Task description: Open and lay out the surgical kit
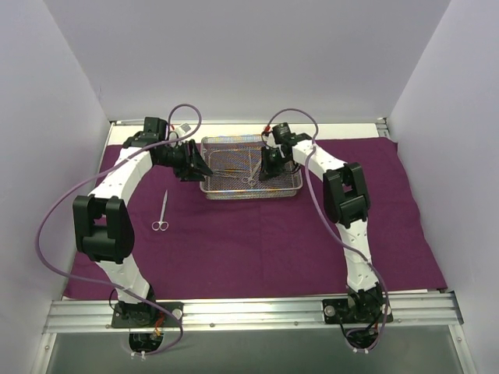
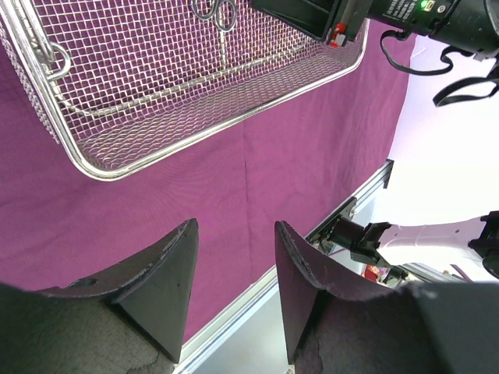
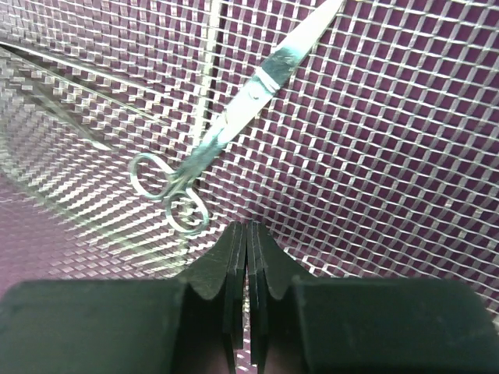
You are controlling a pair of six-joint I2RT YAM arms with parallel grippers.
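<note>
A wire mesh basket (image 1: 226, 195) stands at the back middle of the purple cloth. In it lies a pair of scissors (image 3: 234, 118), seen all but the tip in the right wrist view, handles towards the basket's near wall. Thin metal instruments (image 1: 228, 173) rest beside it. My right gripper is inside the basket, shut, nothing between its fingers, with the scissor handles just to its left and clear of the tips. Another pair of scissors (image 1: 162, 212) lies on the cloth at the left. My left gripper is open and empty near the basket's left end.
The purple cloth (image 1: 257, 253) is bare in front of the basket and to its right. My right arm (image 2: 343, 19) reaches over the basket's far side in the left wrist view. Walls stand on both sides.
</note>
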